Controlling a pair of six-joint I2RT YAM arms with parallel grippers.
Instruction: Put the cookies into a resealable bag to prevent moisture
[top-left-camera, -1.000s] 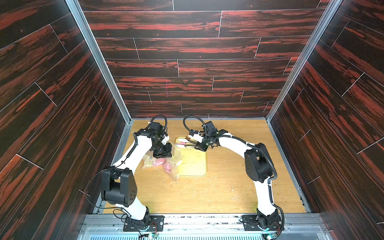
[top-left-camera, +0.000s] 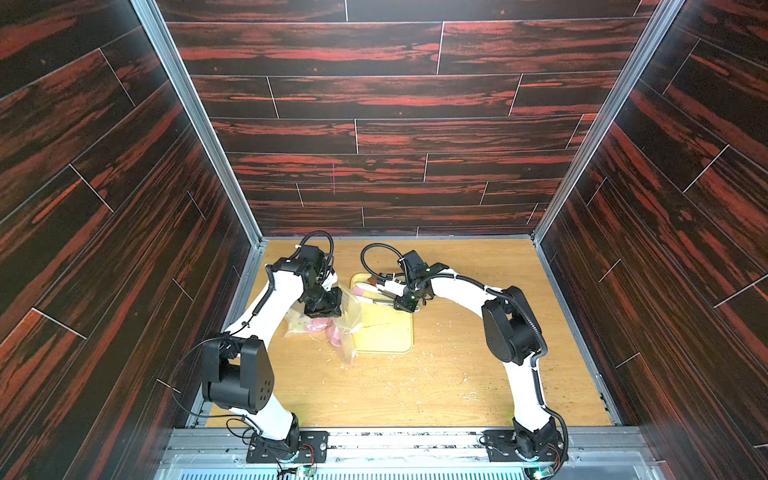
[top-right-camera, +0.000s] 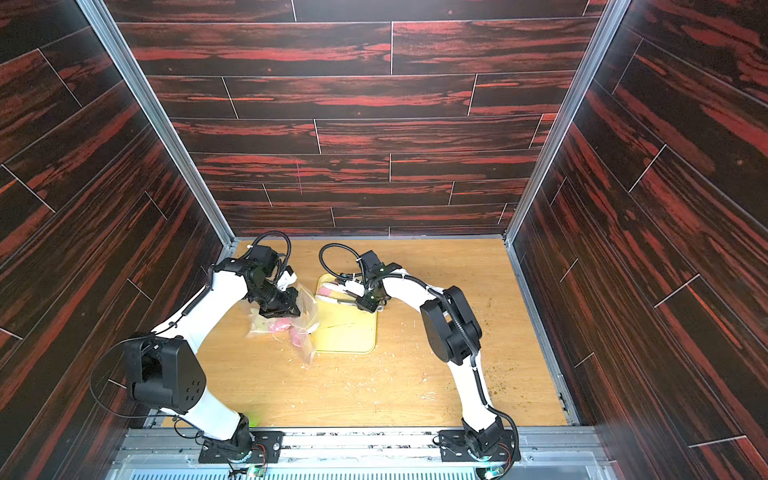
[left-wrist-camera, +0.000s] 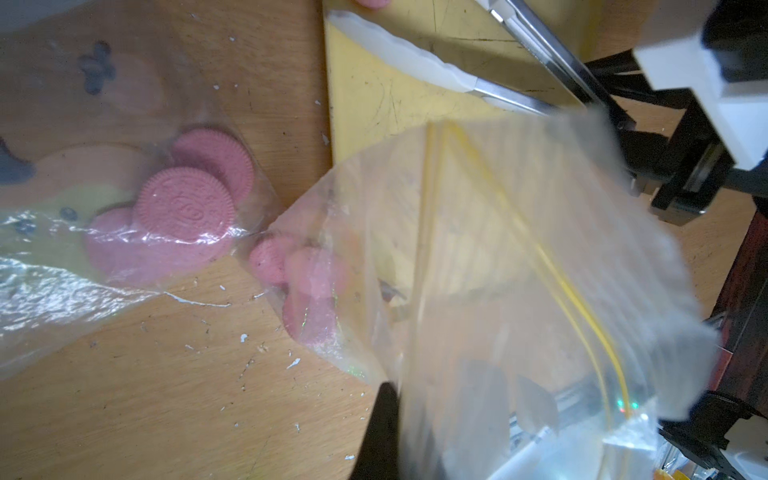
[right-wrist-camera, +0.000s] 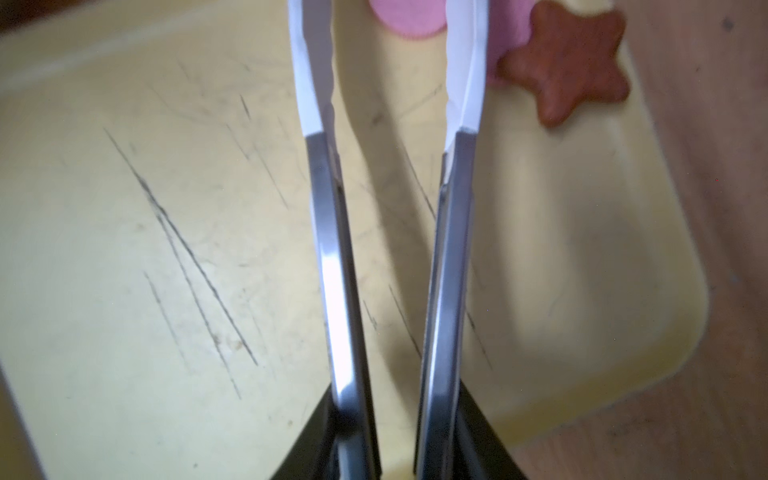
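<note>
A clear resealable bag (left-wrist-camera: 512, 240) with a yellow zip line stands with its mouth apart at the left. My left gripper (top-left-camera: 329, 312) is shut on its film; in the left wrist view one dark finger (left-wrist-camera: 379, 436) shows at the bottom. Pink cookies (left-wrist-camera: 312, 280) lie within the film. My right gripper is shut on metal tongs (right-wrist-camera: 340, 264) with white tips, which are spread apart over the yellow tray (right-wrist-camera: 200, 264). Beyond and partly between the tips is a pink cookie (right-wrist-camera: 409, 16). A brown star cookie (right-wrist-camera: 569, 60) lies right of them.
Clear patterned film (left-wrist-camera: 104, 200) with pink round cookies (left-wrist-camera: 188, 204) inside lies left of the tray; I cannot tell whether it joins the held bag. The tray's near part is bare. Wooden table (top-left-camera: 480, 360) is free at front and right.
My right gripper and the tongs shifted slightly toward the front. The left arm and bag have barely moved.
</note>
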